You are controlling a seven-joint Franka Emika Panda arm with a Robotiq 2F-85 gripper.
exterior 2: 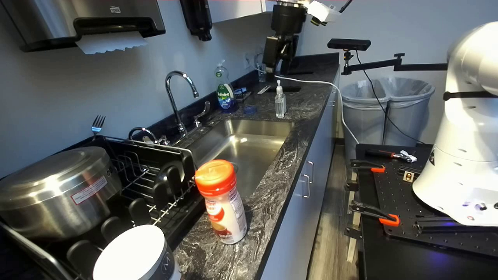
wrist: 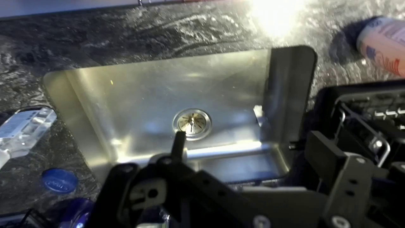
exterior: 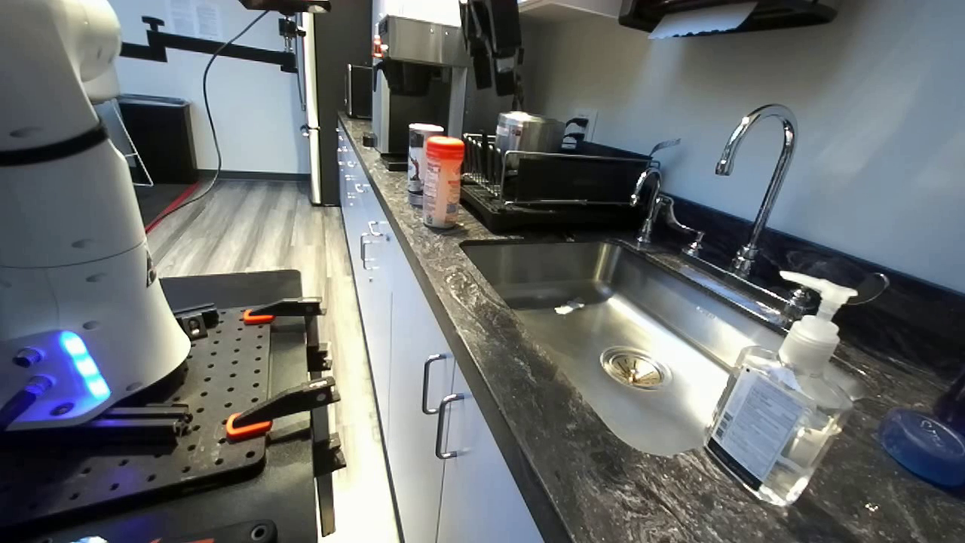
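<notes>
My gripper is open above the steel sink (wrist: 152, 87), nothing between its widely parted fingers. One finger (wrist: 178, 146) reaches just below the drain (wrist: 192, 124) in the wrist view; the other lies to the right, by the dish rack. A small white scrap (wrist: 258, 111) rests in the sink near its right wall. Exterior view 1 has the gripper high up, only partly in frame. In exterior view 2 the gripper (exterior 2: 277, 67) hangs in the air at the top, well clear of the counter.
A clear pump bottle (exterior: 769, 425) and blue dish soap (exterior 2: 225, 91) stand at one end of the sink. By the other end are a red-lidded canister (exterior 2: 223, 205) and a dish rack (exterior: 579, 181) holding a pot (exterior 2: 60, 191). The tall faucet (exterior: 779, 172) rises behind the basin.
</notes>
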